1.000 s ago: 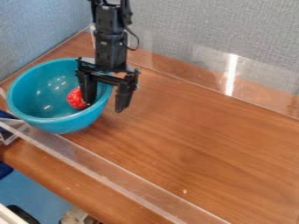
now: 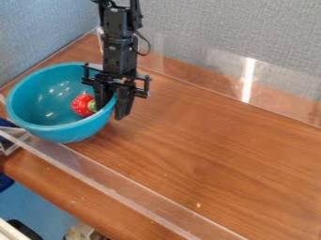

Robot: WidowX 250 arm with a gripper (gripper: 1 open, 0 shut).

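Note:
My black gripper [image 2: 115, 92] reaches down from the top into the right side of a teal bowl [image 2: 44, 117], its fingers at the rim. A red strawberry-like object [image 2: 84, 105] lies inside the bowl, just left of the fingers and partly behind them. Whether the fingers touch it or hold anything is hard to tell, as is how far apart they are.
The wooden tabletop [image 2: 213, 159] is clear to the right. A clear low barrier runs along its front left edge, with a blue surface below. Walls stand behind and to the left.
Since a second ago the fingers have shifted slightly and look drawn closer together at the bowl's right rim. The bowl and red object look nearly unmoved.

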